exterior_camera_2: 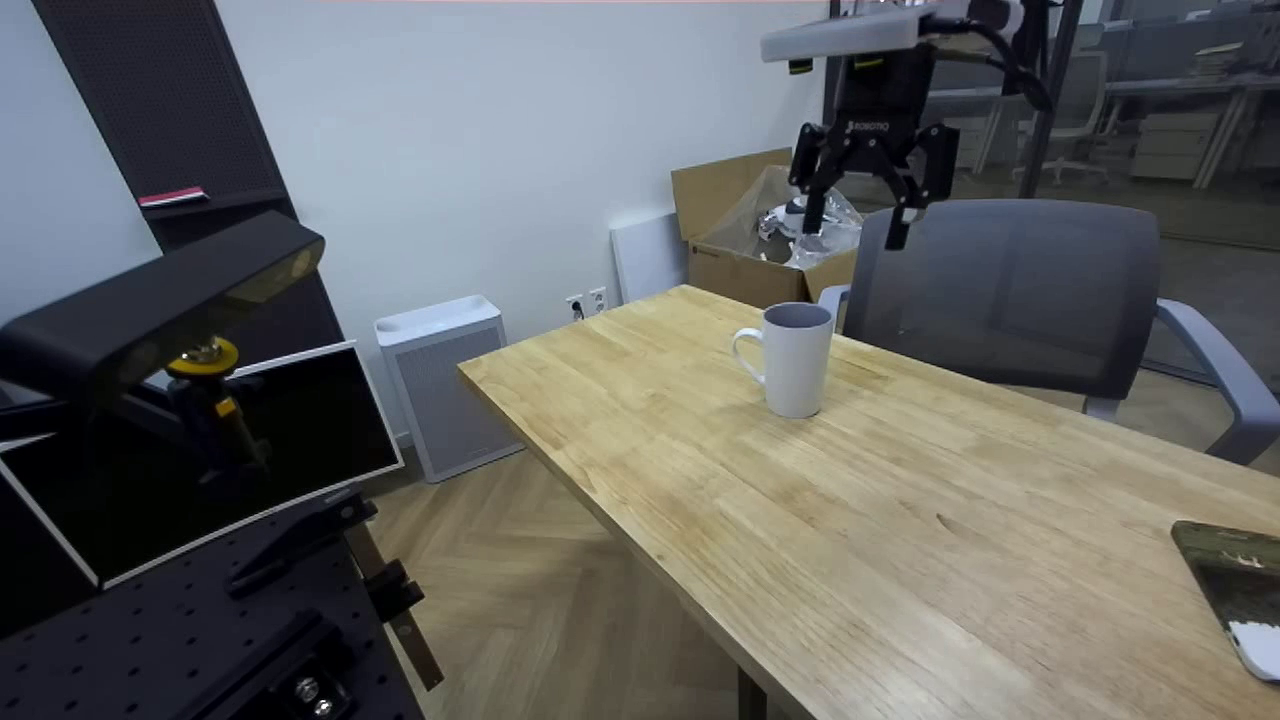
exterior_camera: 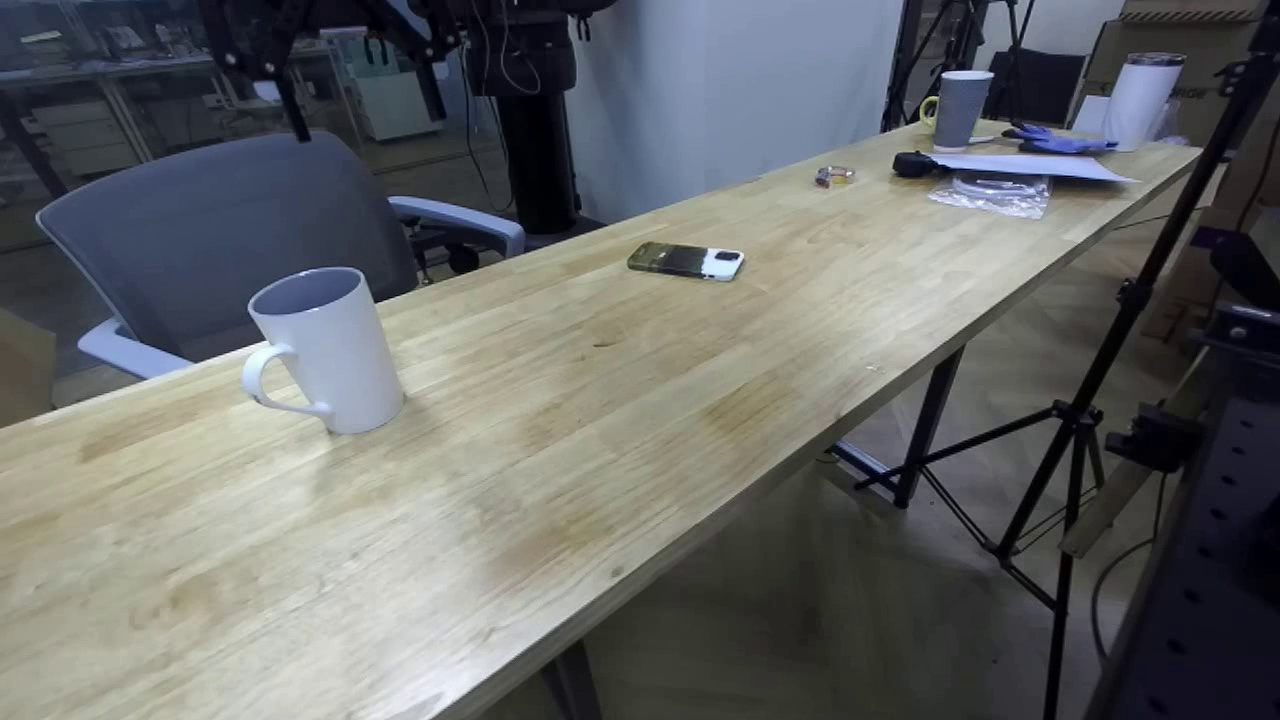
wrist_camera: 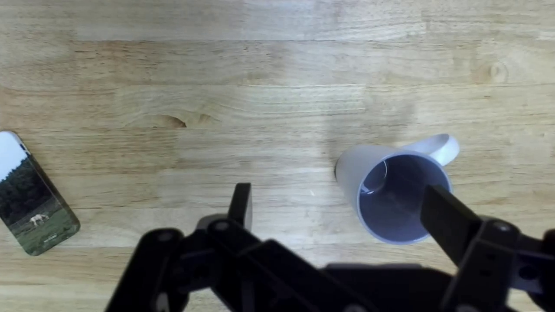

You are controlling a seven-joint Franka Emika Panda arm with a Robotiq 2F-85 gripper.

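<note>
A white mug (exterior_camera: 341,362) with a grey inside stands upright on the wooden table, near its chair-side edge. Above and behind it in the second exterior view hangs my gripper (exterior_camera_2: 854,235), its two fingers spread wide with only air between them. From the wrist, the mug (wrist_camera: 359,174) appears below the right-hand finger (wrist_camera: 442,223), which overlaps its rim in the picture; the gripper is well above and not touching. The mug's handle (wrist_camera: 442,148) points away from the gripper's base. A phone in a picture case (wrist_camera: 36,208) lies flat to the right of the mug.
Bare table (exterior_camera: 576,444) lies between the mug and the phone (exterior_camera: 686,260). A watch-like item (exterior_camera: 835,176), a grey cup (exterior_camera: 960,110), blue gloves (exterior_camera: 1056,140) and a white tumbler (exterior_camera: 1142,102) occupy the far end. An office chair (exterior_camera_2: 1002,300) stands against the table.
</note>
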